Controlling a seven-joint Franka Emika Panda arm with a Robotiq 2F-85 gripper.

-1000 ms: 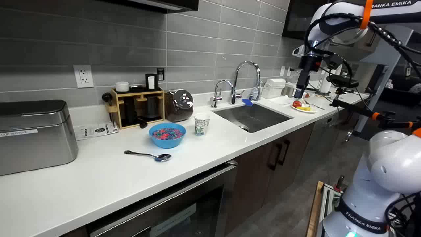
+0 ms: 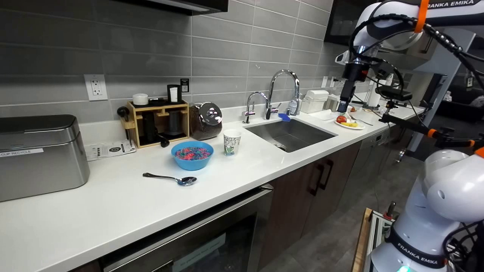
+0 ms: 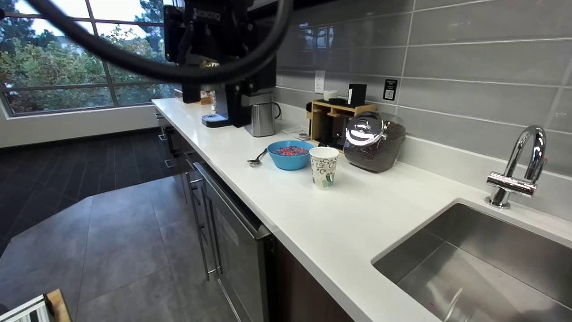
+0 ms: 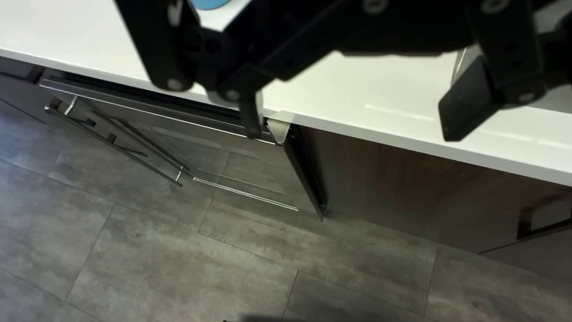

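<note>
My gripper is open, its fingers wide apart with nothing between them. In exterior view 1 the gripper [image 2: 343,106] hangs at the right, high above the counter front and well away from the bowl. A blue bowl [image 2: 192,164] filled with small pink and blue bits sits on the white counter. Just right of the bowl a patterned paper cup [image 2: 231,144] stands upright, and in front of it lies a metal spoon [image 2: 170,178]. The wrist view catches only an edge of the blue bowl [image 4: 209,3] at the top.
A wooden organiser [image 2: 159,123] and a dark-filled jar [image 2: 206,121] stand against the wall. The sink [image 2: 295,136] opens to the right of the cup. Farther right is a plate [image 2: 357,127] of food. A steel bin [image 2: 41,156] occupies the left; the front counter is bare.
</note>
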